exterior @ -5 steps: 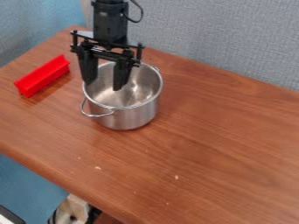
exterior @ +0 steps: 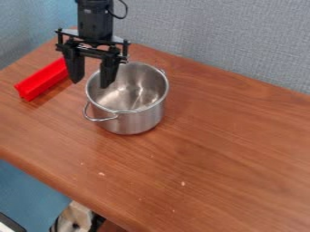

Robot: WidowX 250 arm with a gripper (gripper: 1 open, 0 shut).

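Note:
My black gripper [exterior: 91,67] hangs over the upper left of a steel pot [exterior: 136,112], its two fingers apart and pointing down, with nothing seen between them. The right finger is in front of the pot's rim or just above its inside; the left one is outside, over the gap toward a red bar [exterior: 39,82]. The pot stands upright with a wire handle on each side. The red bar lies on the wooden table to the pot's left.
The wooden table [exterior: 230,163] is clear to the right and in front of the pot. Its front left edge drops to a blue area [exterior: 31,186]. A grey textured wall [exterior: 230,41] runs along the back.
My gripper has moved left, from over the pot toward the red bar. The pot and red bar look unmoved.

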